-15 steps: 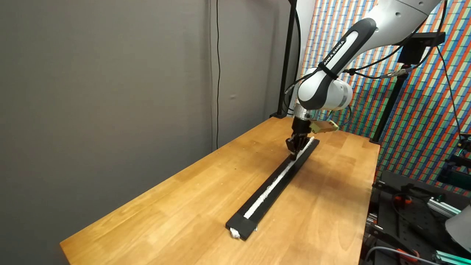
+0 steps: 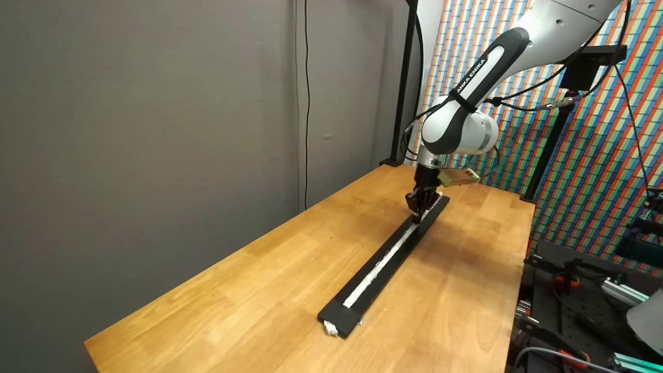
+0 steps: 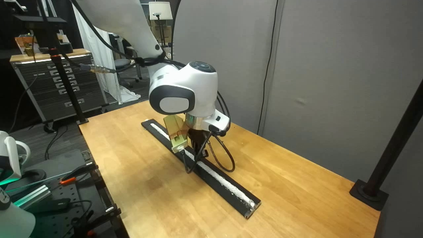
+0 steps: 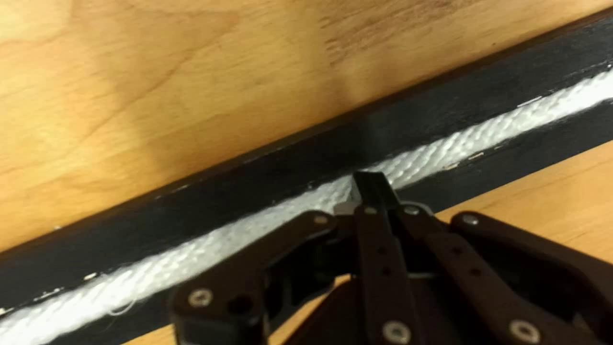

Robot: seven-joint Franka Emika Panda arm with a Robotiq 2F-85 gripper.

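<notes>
A white braided rope (image 4: 218, 247) lies lengthwise along the middle of a long black bar (image 2: 379, 290) on the wooden table. At the bar's near end in exterior view 1, a white rope end (image 2: 330, 327) sticks out. My gripper points down over the bar, its fingers shut. The fingertips (image 4: 373, 187) are at the rope, seemingly touching its top; nothing shows between them. Rope runs on visibly to both sides of the fingers in the wrist view. Exterior view 2 has the gripper partly hidden by the arm's cables.
Bare tabletop (image 2: 248, 292) surrounds the bar on both sides. A black post (image 3: 372, 186) rises at the table's corner, and grey panels (image 2: 155, 124) stand behind. Loose black cables (image 3: 228, 162) hang beside the gripper.
The arm and gripper have shifted slightly right in exterior view 1, along the bar toward its far end. The bar and rope look unmoved.
</notes>
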